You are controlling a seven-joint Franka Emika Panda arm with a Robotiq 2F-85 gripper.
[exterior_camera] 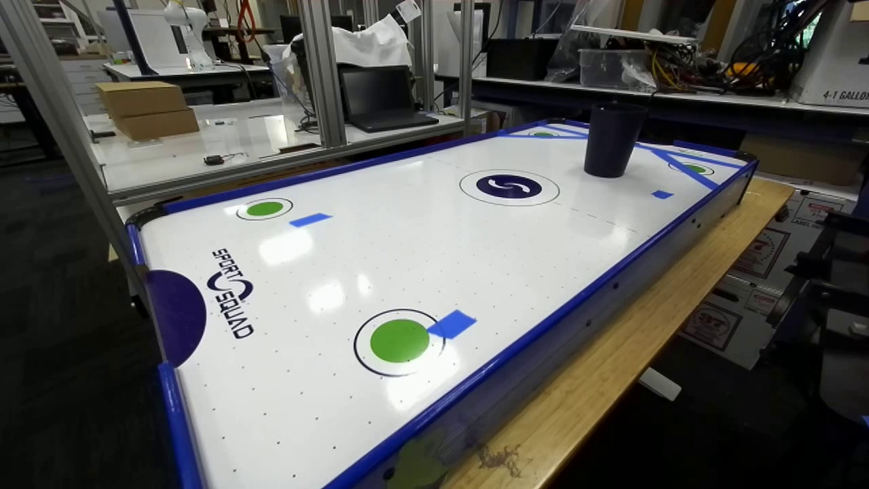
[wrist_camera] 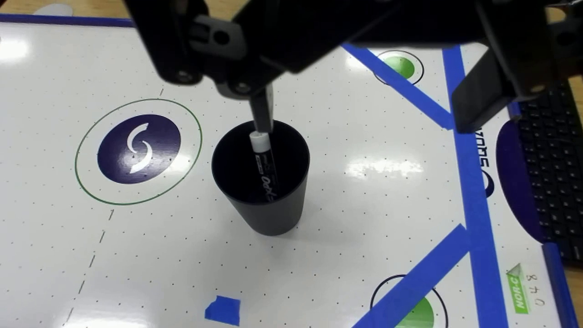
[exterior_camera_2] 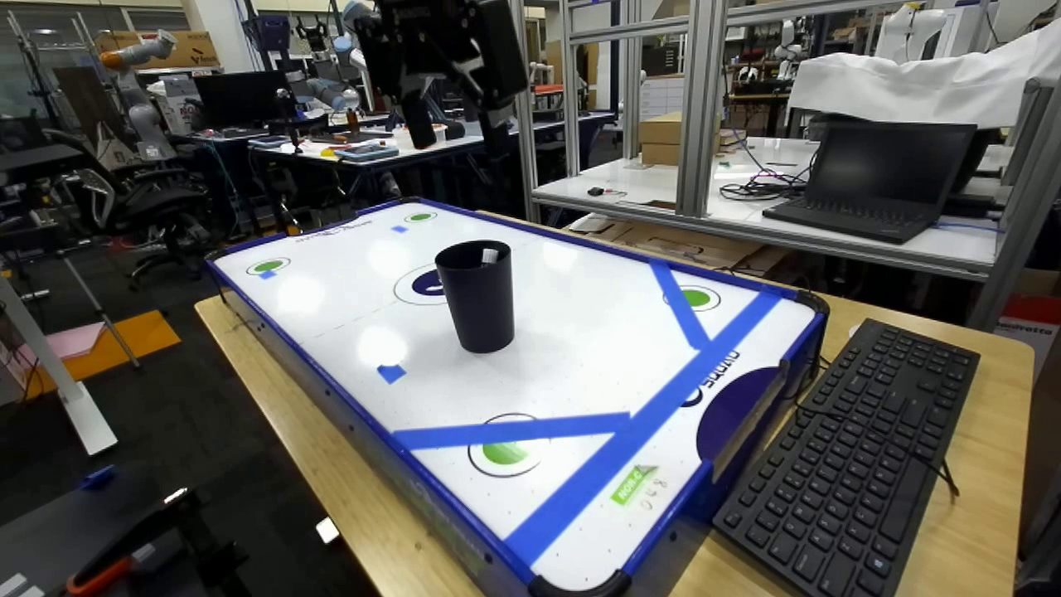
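A dark tapered cup (exterior_camera_2: 479, 303) stands upright on the white air hockey table (exterior_camera_2: 328, 288). Inside it leans a marker (wrist_camera: 265, 166) with a white end and white lettering, as the wrist view shows; a bit of white also peeks over the inner wall in exterior view 2. High above the table, my gripper (exterior_camera_2: 457, 134) is open, its two fingers wide apart and empty. From the wrist camera one fingertip (wrist_camera: 262, 112) overlaps the cup's far rim, and the other finger pad (wrist_camera: 481, 95) lies well to the right. Exterior view 1 does not show the gripper.
A black keyboard (exterior_camera_2: 855, 448) lies at the table's end. Blue tape strips (exterior_camera_2: 646, 423) mark that end of the playing surface. A metal frame post (exterior_camera_2: 701, 109) rises beside the long edge, near a laptop (exterior_camera_2: 885, 174). Most of the white surface (exterior_camera: 342, 252) is bare.
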